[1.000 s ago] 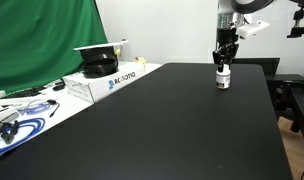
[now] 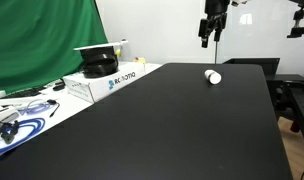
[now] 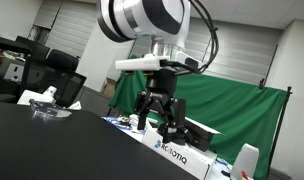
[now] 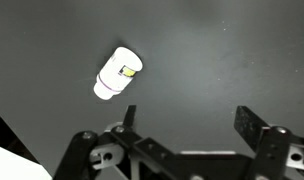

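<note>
A small white bottle (image 4: pixel 118 72) with a yellow and dark patch on its label lies on its side on the dark table. It appears left of centre in the wrist view, up and to the left of my gripper. That gripper is open, its two fingers wide apart with only bare tabletop showing between them. In exterior view 1 the bottle (image 2: pixel 212 77) is lying near the table's far right end, and the gripper (image 2: pixel 209 42) hangs well above it. Exterior view 2 shows the gripper (image 3: pixel 162 127) pointing down; I cannot clearly make out the bottle there.
A white Robotiq box (image 2: pixel 111 82) with a black item on top stands beyond the table's left edge. Cables and tools (image 2: pixel 22 115) lie farther left. In exterior view 2 a clear object (image 3: pixel 50 108) sits on the table. Most of the tabletop (image 2: pixel 162 125) is bare.
The bottle stood upright at the gripper's fingers; now it lies on its side, slightly to the left in exterior view 1. My gripper has risen away from it.
</note>
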